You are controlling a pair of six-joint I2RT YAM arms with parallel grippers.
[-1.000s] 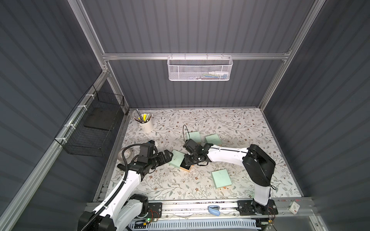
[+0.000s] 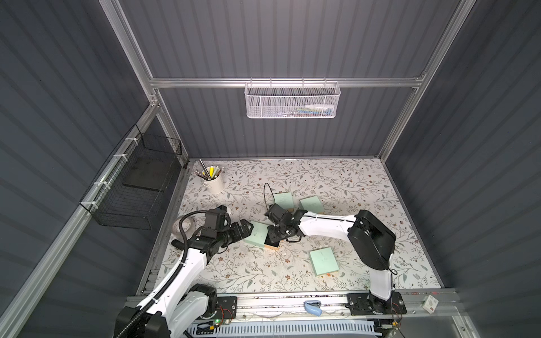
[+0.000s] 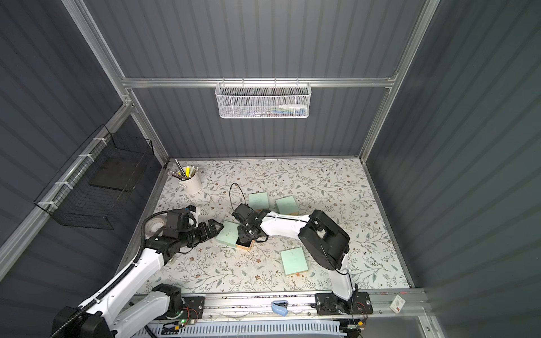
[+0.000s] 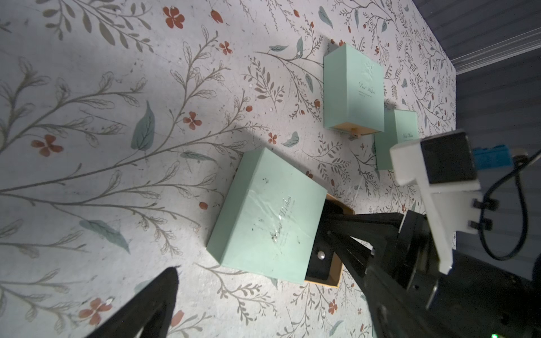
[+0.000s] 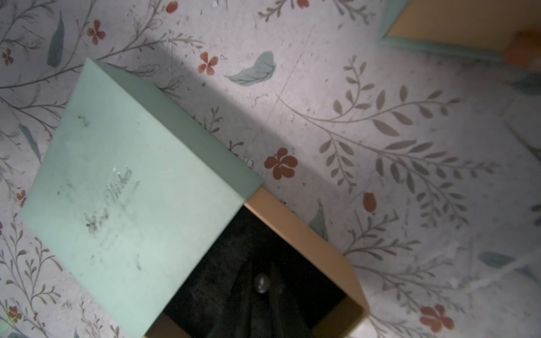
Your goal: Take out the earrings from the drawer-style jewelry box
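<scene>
A pale green drawer-style jewelry box (image 4: 276,217) lies on the table with its black-lined drawer (image 5: 321,293) partly pulled out. One pearl earring (image 5: 261,282) shows in the drawer; whether a second is there cannot be seen. My right gripper reaches down into the drawer, its fingers slightly apart on either side of the pearl in the right wrist view. In the left wrist view a pearl (image 4: 321,255) sits beside those fingers. My left gripper (image 2: 248,227) is open and empty, at the closed side of the box.
Two more green boxes (image 2: 283,200) (image 2: 311,204) stand behind the right arm, and another green box (image 2: 324,261) is at the front right. A pen cup (image 2: 213,181) is at the back left. The table's right side is otherwise clear.
My right gripper has shifted slightly left, deeper over the drawer. The box has moved slightly left as well. My left arm looks unmoved.
</scene>
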